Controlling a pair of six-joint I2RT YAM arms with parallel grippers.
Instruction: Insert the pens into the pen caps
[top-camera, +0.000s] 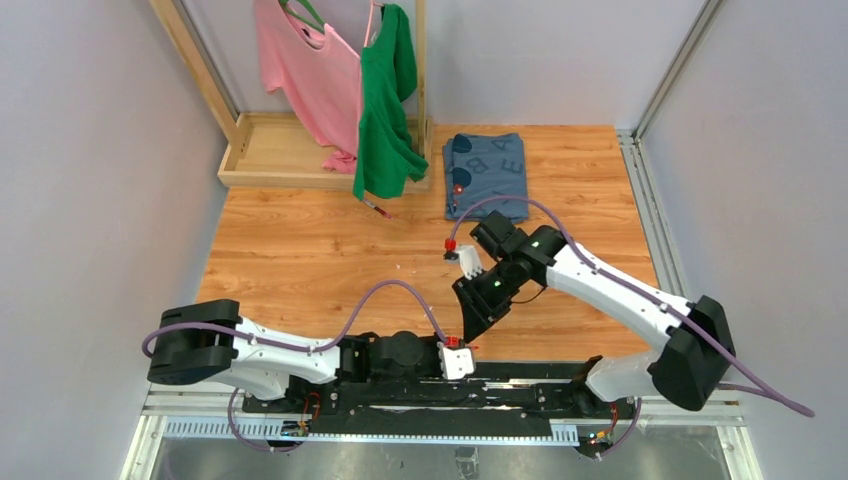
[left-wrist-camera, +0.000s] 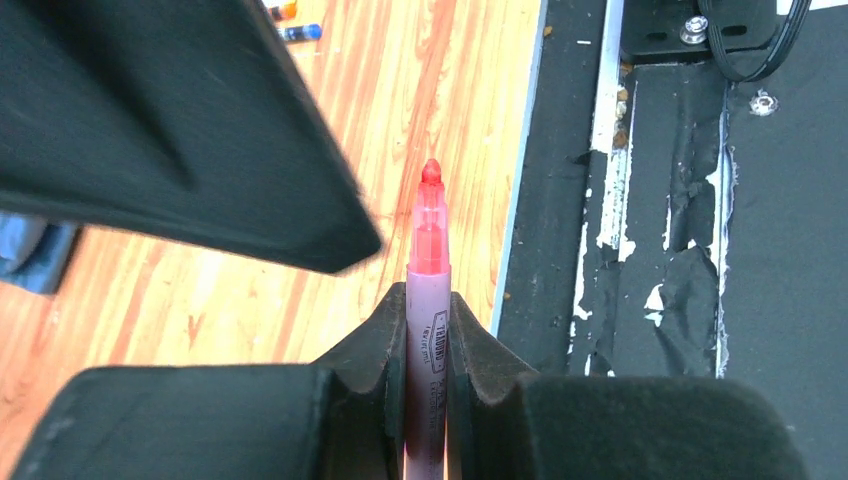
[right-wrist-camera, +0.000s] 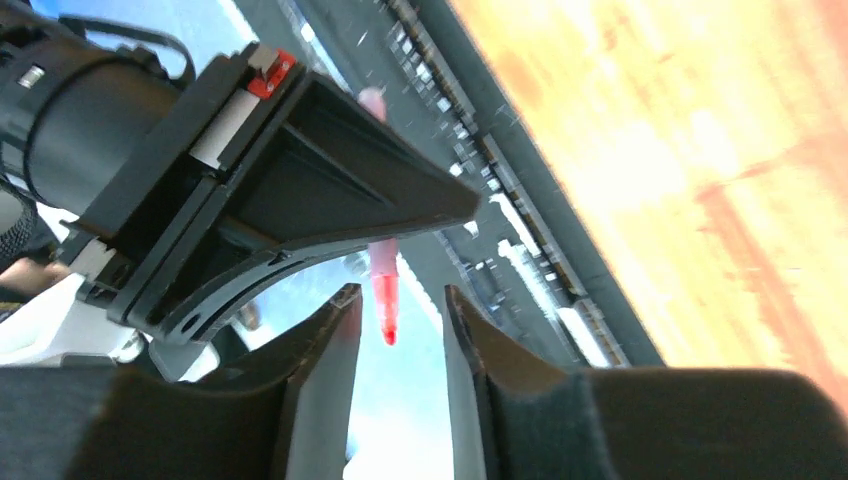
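My left gripper is shut on a pink pen (left-wrist-camera: 427, 390), held upright in the left wrist view with its red end pointing up. In the right wrist view the same pen (right-wrist-camera: 385, 295) shows behind the left gripper's black body, red end toward my right gripper. That gripper stands part open above it, its fingertips either side of the red end, not visibly gripping. From above, the right gripper (top-camera: 470, 315) is just right of and above the left one. An orange and a blue piece (left-wrist-camera: 300, 33) lie on the table in the left wrist view.
A folded blue cloth (top-camera: 485, 175) lies at the back of the table (top-camera: 280, 250). A wooden rack (top-camera: 240, 160) with hanging pink and green clothes stands at the back left, a pen (top-camera: 378, 209) near it. The table's left half is clear except for the rack and a pen.
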